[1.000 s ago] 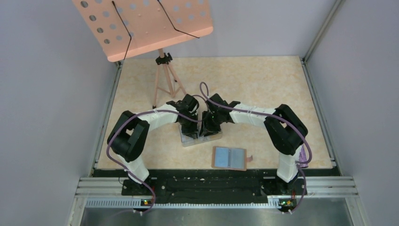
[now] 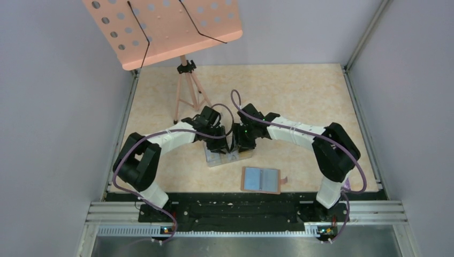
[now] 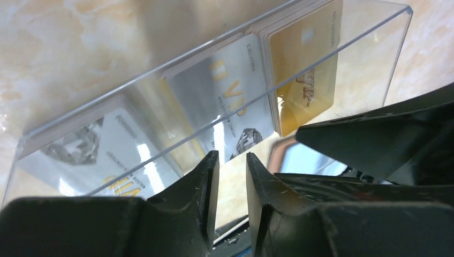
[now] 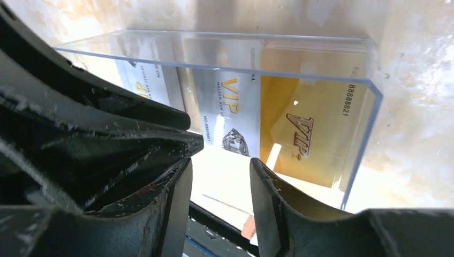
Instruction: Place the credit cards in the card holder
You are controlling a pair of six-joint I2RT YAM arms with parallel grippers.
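Observation:
A clear acrylic tray (image 2: 213, 163) holds stacks of silver VIP cards and gold cards, also seen as silver cards (image 4: 227, 107) and gold cards (image 4: 313, 128) in the right wrist view. My left gripper is over the tray's near side, fingers apart with nothing between them. My right gripper hangs by the middle and gold stacks, fingers apart and empty. An open card holder (image 2: 252, 179) lies on the table nearer the front edge, right of the tray.
A pink easel (image 2: 187, 88) stands behind the arms at the back left. The back right of the table is clear. The two grippers are very close together.
Both arms have shifted slightly, the right gripper a little to the right and the left arm's elbow toward the outer left. The tray and card holder look unmoved.

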